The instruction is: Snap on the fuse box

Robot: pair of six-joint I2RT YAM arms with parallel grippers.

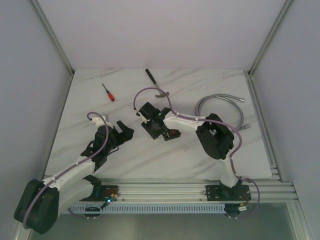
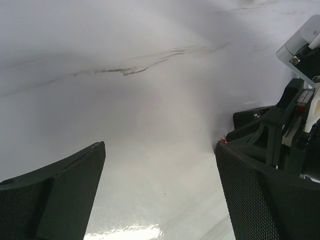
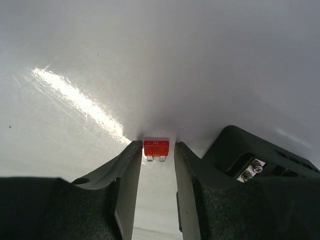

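Note:
A small red fuse piece (image 3: 156,148) lies on the white surface between the fingertips of my right gripper, which is partly open around it; whether the fingers grip it is unclear. A black fuse box (image 3: 236,146) with metal screw terminals sits just right of it, and in the top view (image 1: 172,134) it lies beside that gripper. My left gripper is open over bare marble, left of the right arm in the top view.
A red screwdriver (image 1: 109,93) lies at back left, a hammer (image 1: 152,76) at back centre, and a coiled grey hose (image 1: 238,112) on the right. The marble between these is mostly clear.

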